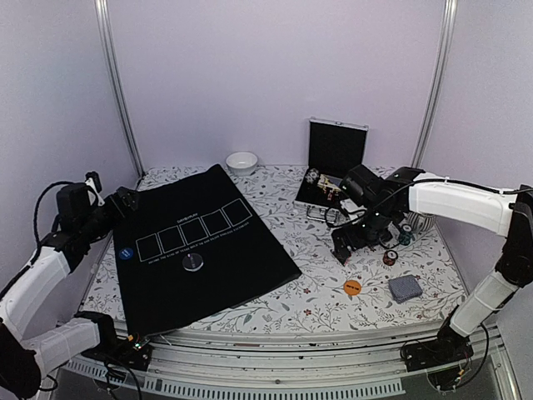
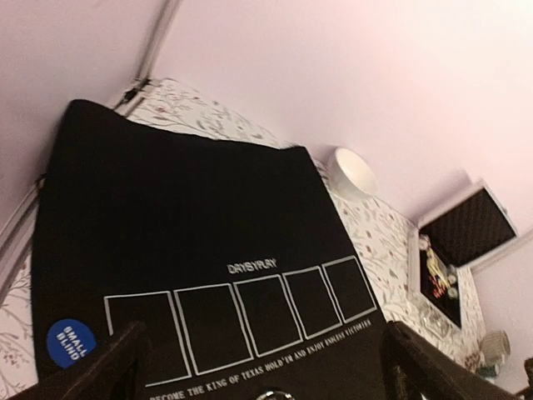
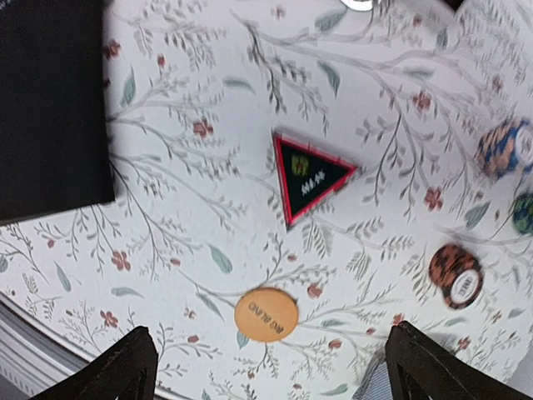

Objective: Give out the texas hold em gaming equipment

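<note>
The black poker mat covers the left half of the table. On its left edge lies the blue small blind disc, and a silver-white disc rests below the printed card boxes. Above the mat's left side, my left gripper is raised and open, holding nothing. My right gripper hangs open and empty over the table right of the mat. Beneath it, a black triangular marker with red edges lies flat, with an orange disc nearer the front. A grey card deck sits at the right.
An open black case with chips inside stands at the back, and a white bowl is left of it. Several chip stacks, one of them reddish, stand at the right. The patterned table between mat and deck has an orange disc and a triangular marker on it.
</note>
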